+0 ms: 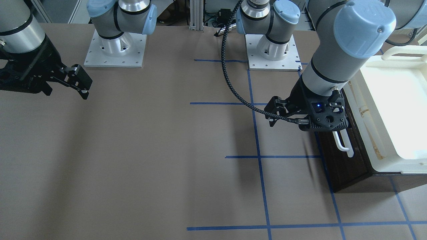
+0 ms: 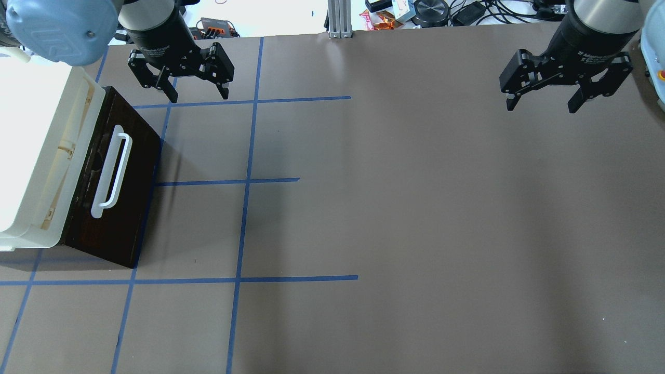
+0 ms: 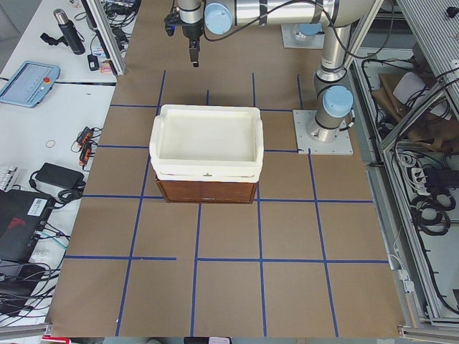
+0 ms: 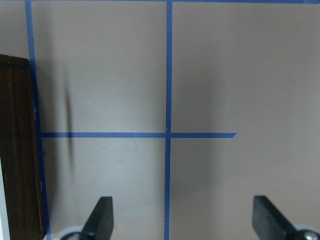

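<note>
My gripper (image 2: 198, 93) hangs above the taped floor beside a dark wooden box (image 2: 128, 230) with a white handle (image 2: 118, 171); a white plastic bin (image 3: 206, 141) rests on top of the box. In the left wrist view the fingertips (image 4: 102, 215) show at both lower corners, wide apart, with bare floor between them. The gripper is open and holds nothing. The box's dark edge (image 4: 17, 145) runs along the left of that view.
A second black gripper (image 2: 561, 81) stands at the top right of the top view. Arm bases (image 1: 114, 58) are mounted along the back. The floor between the box and that second gripper is clear, marked with blue tape lines.
</note>
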